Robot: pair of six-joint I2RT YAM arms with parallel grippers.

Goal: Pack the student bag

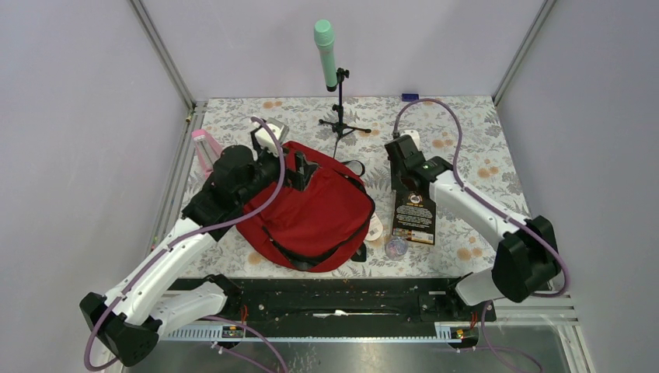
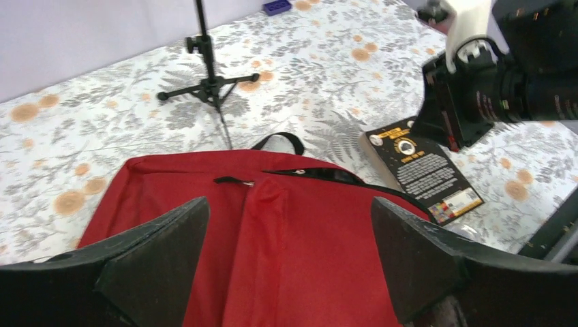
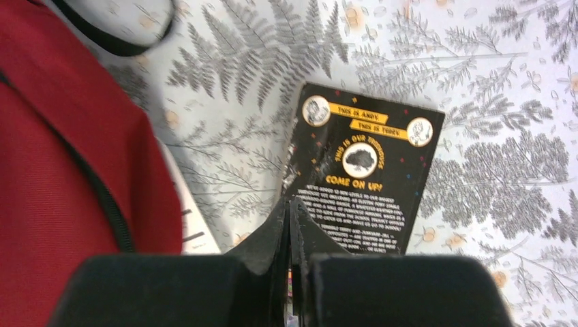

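Observation:
The red bag (image 1: 299, 221) lies on the left of the table, its flap fallen over the opening. My left gripper stands open above the bag, nothing between its wide-spread fingers. A black-covered book (image 3: 354, 170) lies flat right of the bag. My right gripper is shut above the book, with nothing visible between its fingers. A white round-edged object (image 1: 374, 225) is partly under the bag's right side, and a clear tub (image 1: 396, 247) sits below the book.
A tripod (image 1: 340, 116) with a green tube stands at the back beside a small blue item (image 1: 409, 97). A pink object (image 1: 206, 148) is at the far left. The table's right side is mostly clear.

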